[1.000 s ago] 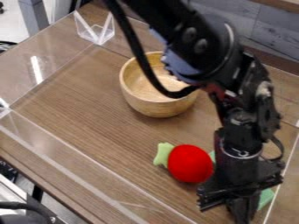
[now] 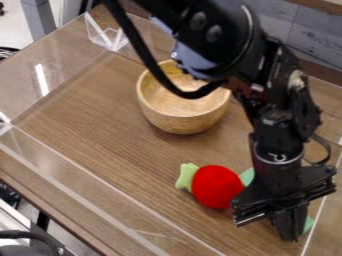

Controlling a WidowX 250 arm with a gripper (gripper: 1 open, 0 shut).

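Observation:
My black gripper point(image 2: 286, 210) is low over the near right of the wooden table, its fingertips down by a green object point(image 2: 307, 222) that is mostly hidden behind it. The fingers look shut; whether anything thin is between them is hard to see. A red round object with a pale green top point(image 2: 214, 184) lies just left of the gripper.
A wooden bowl point(image 2: 174, 115) stands at the back centre, partly behind the arm. A clear plastic item point(image 2: 110, 35) is at the far back left. The left and middle of the table point(image 2: 94, 150) are clear.
The gripper has shifted slightly over the last second at the near right, around the green object. The red object and the bowl look unmoved.

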